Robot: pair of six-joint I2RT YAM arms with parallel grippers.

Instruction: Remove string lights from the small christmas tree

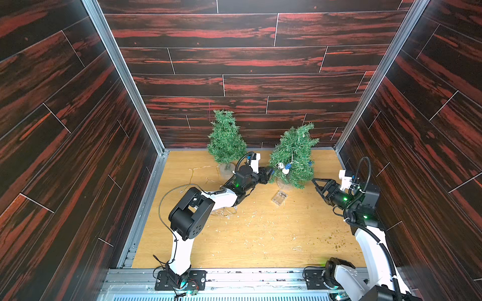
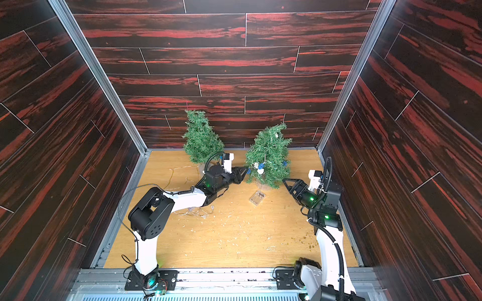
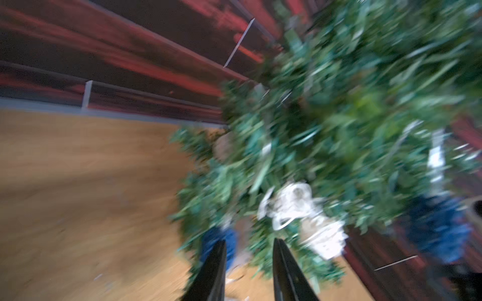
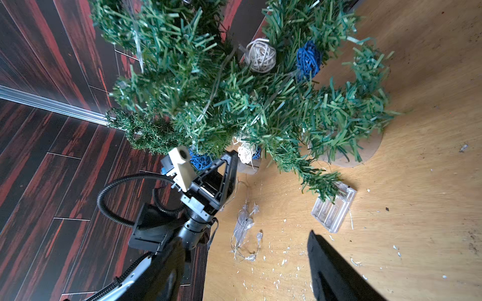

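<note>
The small tree (image 1: 296, 150) on the right carries string lights with white and blue balls. In the right wrist view a white ball (image 4: 261, 55) and a blue ball (image 4: 308, 60) sit among its branches. A pale wire strand (image 4: 213, 92) runs through the greenery. My left gripper (image 1: 268, 173) is at the tree's left side, partly open; its fingers (image 3: 217, 273) are apart with no object visibly gripped, though that view is blurred. White balls (image 3: 291, 200) hang just beyond them. My right gripper (image 1: 318, 184) stands open and empty, right of the tree's lower branches.
A second tree (image 1: 226, 138) stands back left. A clear battery box (image 1: 279, 197) lies in front of the right tree. Loose wire lights (image 4: 245, 225) rest on the table left of it. White scraps litter the middle; the front of the table (image 1: 281, 245) is otherwise free.
</note>
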